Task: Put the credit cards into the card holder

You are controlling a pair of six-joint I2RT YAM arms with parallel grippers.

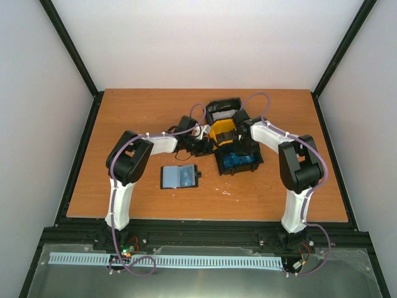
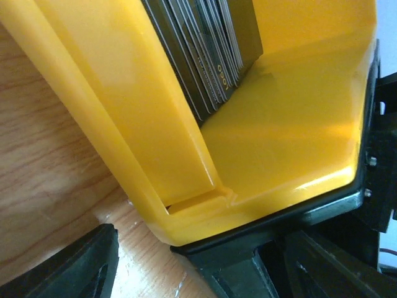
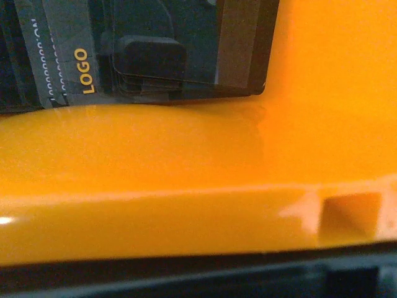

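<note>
The yellow tray [image 1: 220,129] holds a stack of dark cards with LOGO print, also close up in the right wrist view [image 3: 161,56]. My left gripper [image 1: 208,148] is at the tray's lower-left corner, its two fingers apart at the bottom of the left wrist view [image 2: 198,267]; I see nothing held. My right gripper [image 1: 243,143] hangs over the tray's right side; its fingers are not visible in its wrist view. The card holder [image 1: 179,177], a dark-edged item with pale blue sleeves, lies on the front middle of the table.
A black tray with pale contents [image 1: 223,105] is at the back; another with blue cards [image 1: 236,160] is in front of the yellow one. Bare wood [image 1: 136,112] is free at the back left and front right.
</note>
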